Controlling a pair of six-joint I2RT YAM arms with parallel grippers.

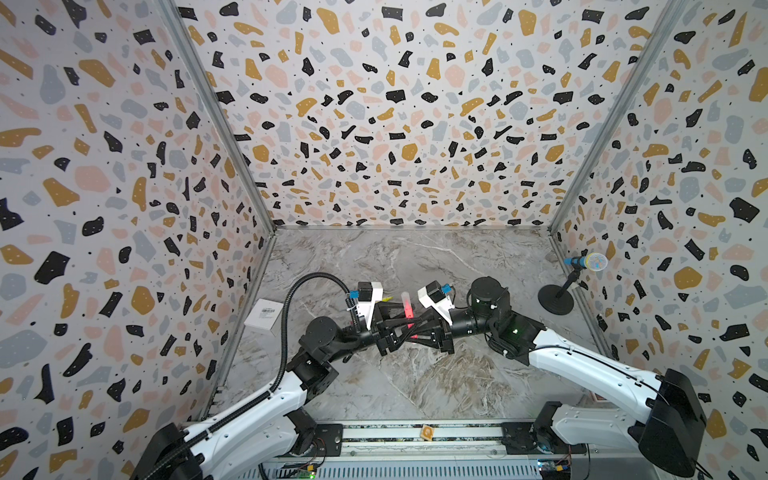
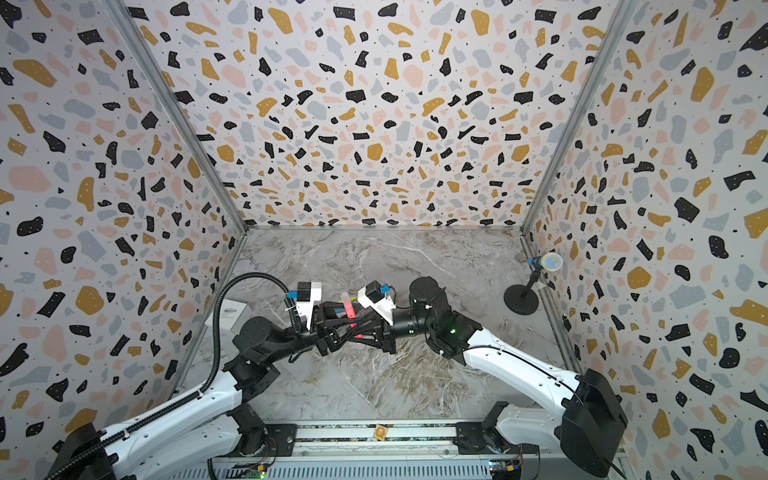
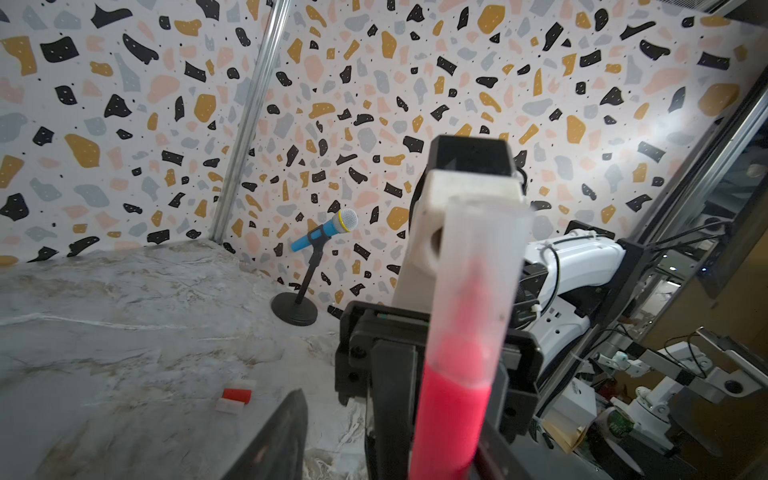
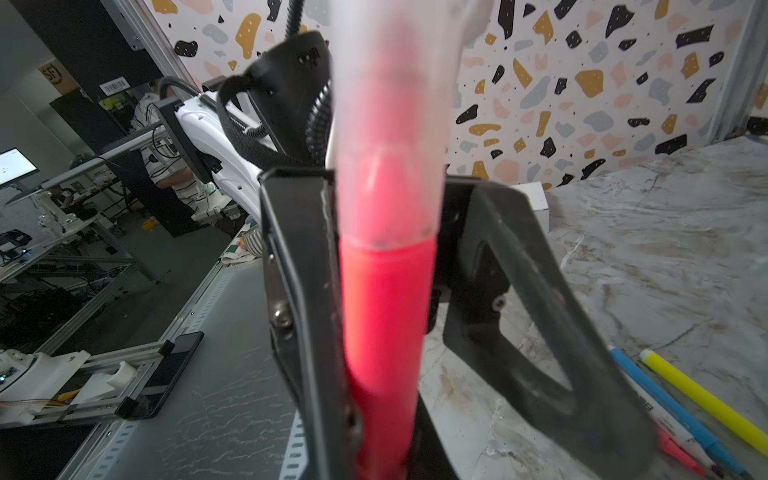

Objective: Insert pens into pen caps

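Note:
A pink pen (image 3: 453,424) stands nearly upright between my two hands. Its tip shows inside a frosted clear cap (image 3: 481,280), and the cap's lower edge meets the pink body (image 4: 387,312). My left gripper is part open, its blurred fingers apart, with the pen near one of them. Facing it, my right gripper (image 1: 413,328) is shut on the pen's body; the exact contact is hidden by overlapping fingers. In the right wrist view, a spread left finger (image 4: 552,360) stands clear of the pen.
On the table lie a yellow pen (image 4: 704,398), a blue pen (image 4: 672,408) and other pens. A small red-and-white piece (image 3: 233,400) lies apart. A white box (image 1: 262,314) is at the left, a microphone stand (image 1: 556,299) at the right. The front table is clear.

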